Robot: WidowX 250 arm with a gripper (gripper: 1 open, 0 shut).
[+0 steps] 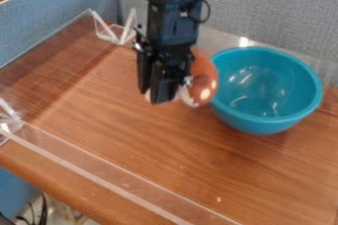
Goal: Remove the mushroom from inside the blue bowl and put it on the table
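My black gripper [166,93] hangs over the table, just left of the blue bowl [227,113]. It is shut on the mushroom [205,77], whose orange-brown, pale-spotted cap shows at the right side of the fingers. Most of the mushroom is hidden behind the gripper. The bowl looks empty inside and sits upright on the wooden table [172,155]. Whether the mushroom touches the tabletop cannot be told from this angle.
Bare wood stretches to the left and in front of the gripper. Clear plastic edging [99,175] runs along the table's front, and a grey partition [271,7] stands behind. White clips [113,30] sit at the back left.
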